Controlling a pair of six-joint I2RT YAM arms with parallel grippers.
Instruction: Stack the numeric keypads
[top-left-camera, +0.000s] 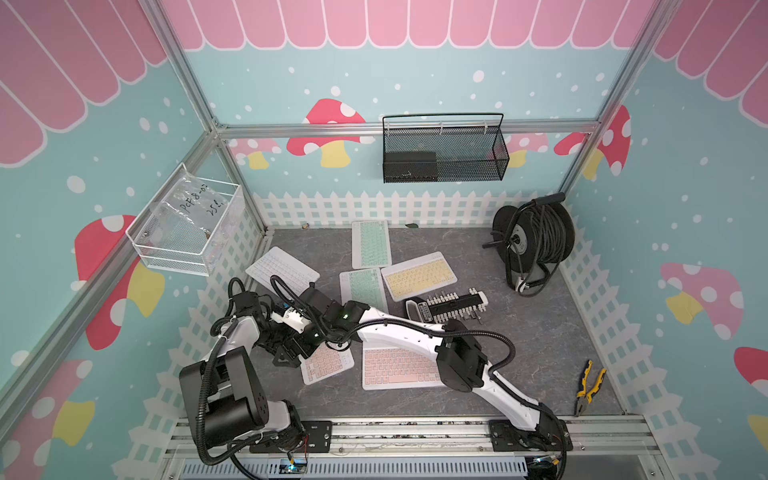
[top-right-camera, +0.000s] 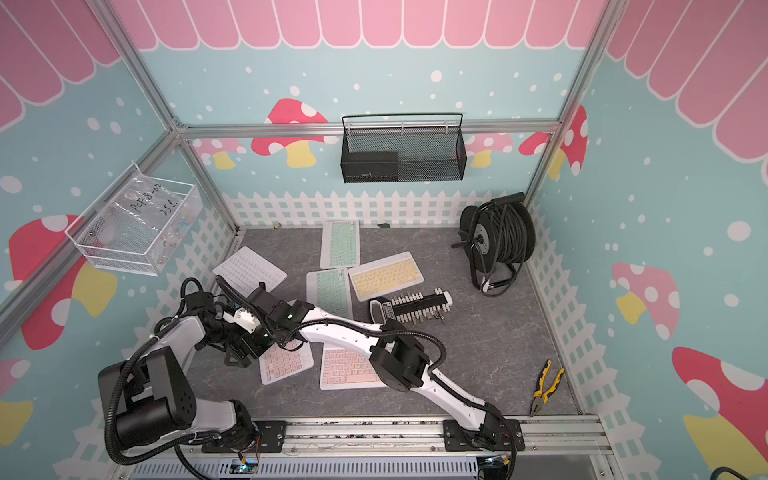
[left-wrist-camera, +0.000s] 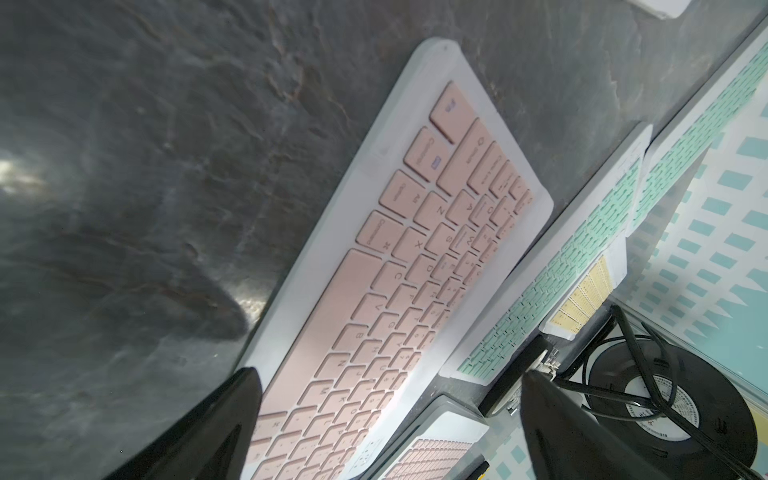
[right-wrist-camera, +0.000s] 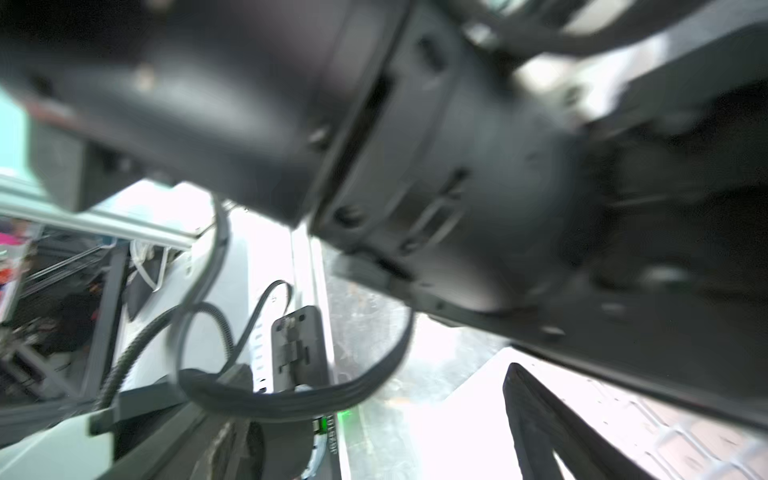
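A pink keyboard with a white frame lies at the front left, its far end hidden under my arms. In the left wrist view this pink keyboard runs diagonally below my left gripper, which is open and has its fingers wide apart. My right gripper is open as well and sits close against the left arm, whose black housing fills much of the right wrist view. A second pink keyboard lies to the right. Two mint keyboards, a yellow one and a white one lie farther back.
A black, many-pronged device sits right of the mint keyboards. The cable reel stands at the back right, with yellow-handled pliers at the front right. Bare table stretches between them. Both grippers are crowded together at the left.
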